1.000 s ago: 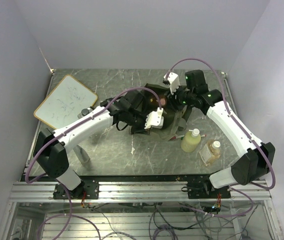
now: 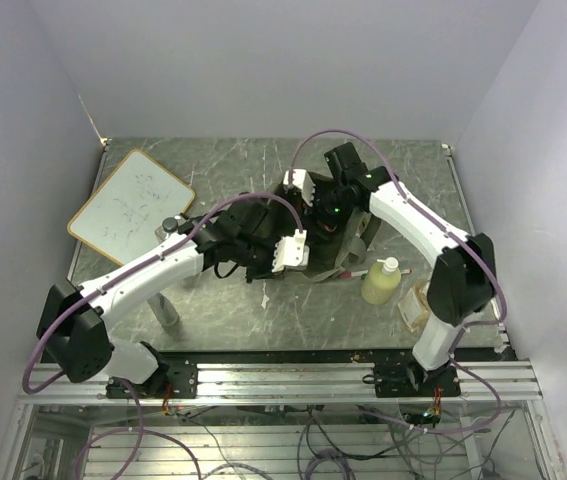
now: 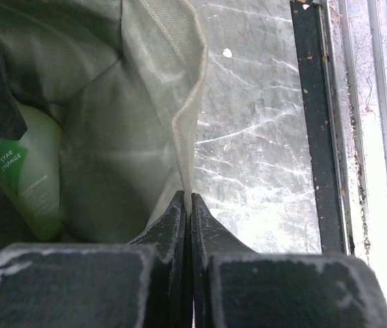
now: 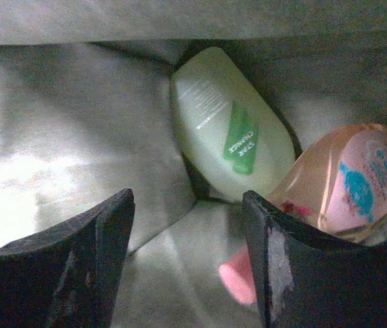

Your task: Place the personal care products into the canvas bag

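Note:
The olive canvas bag [image 3: 91,171] sits open at table centre. My left gripper is shut on the bag's fabric rim [image 3: 186,123]. My right gripper is inside the bag, fingers apart with nothing visible between them. In the bag lie a pale green bottle [image 4: 227,123] and a pink bottle [image 4: 350,178] with a pink cap. On the table right of the bag stand a yellow-green pump bottle [image 2: 381,285] and an amber bottle [image 2: 413,308], partly behind my right arm.
A whiteboard [image 2: 128,205] lies at back left. Silver bottles [image 2: 163,312] stand at left, partly under the left arm. The front centre of the table [image 2: 253,330] is clear.
My right gripper has moved left and down into the bag. The left gripper has shifted slightly left and toward the front, still on the rim.

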